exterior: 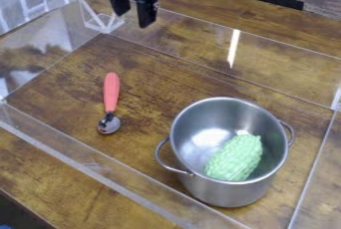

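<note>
My black gripper [134,10] hangs at the top left of the camera view, open, above the back of the wooden table and apart from the objects. A red-handled scoop or cutter [112,94] with a metal head lies on the wood at the middle left. A large steel pot [204,181] stands at the lower right, with a pale green corn-like toy [234,158] lying inside it.
A clear low wall [80,133] runs round the work area on the wooden table [173,69]. The middle and back of that area are bare. A white grate-like panel stands at the top left.
</note>
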